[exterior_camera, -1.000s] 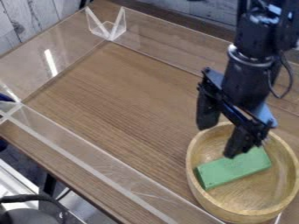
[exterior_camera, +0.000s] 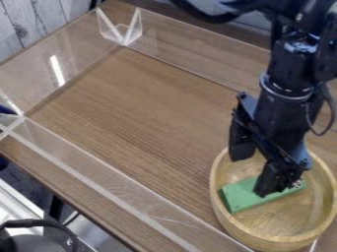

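Observation:
My gripper, black with a bulky wired body, hangs from the top right down over a round wooden bowl at the bottom right. Its fingers stand open. A green rectangular block lies in the bowl beneath the gripper, partly hidden by it. I cannot tell whether the fingers touch the block.
The wooden table is clear on the left and middle. Transparent strips run along its edges at the top left and bottom left, and a dark area lies beyond the lower left edge.
The gripper has moved lower over the bowl and now covers more of the green block.

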